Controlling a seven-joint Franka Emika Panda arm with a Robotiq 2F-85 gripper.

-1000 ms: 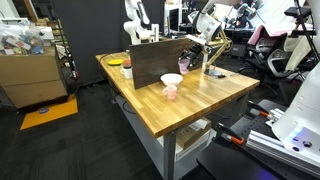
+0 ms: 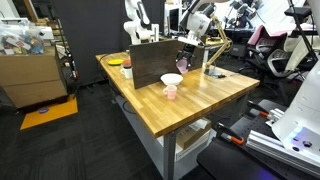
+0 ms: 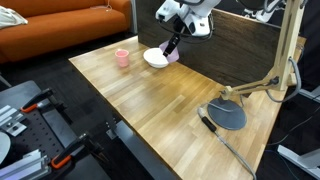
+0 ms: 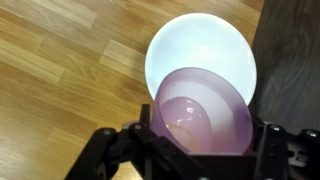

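A light purple-pink cup [image 4: 200, 115] fills the space between my fingers in the wrist view, its mouth facing the camera. My gripper is open, one finger on each side of this cup; whether either touches it is hard to tell. The white bowl [image 4: 200, 52] lies just beyond the cup, which overlaps its lower edge in that view. In exterior view 2 the gripper [image 3: 172, 46] is over the far side of the table, with the bowl [image 3: 155, 58] left of the cup [image 3: 171, 54]. A second pink cup [image 2: 171, 91] stands apart, nearer the table's front end.
A dark upright panel [image 2: 153, 63] runs along the table right behind the bowl and cup. A lamp-like stand with a round grey base [image 3: 226, 115] and a thin rod [image 3: 230, 150] occupy the other end. Bare wood [image 3: 155, 110] spreads across the middle.
In exterior view 1 the arm and gripper have shifted slightly left around the purple-pink cup. The bowl and the second cup have stayed put.
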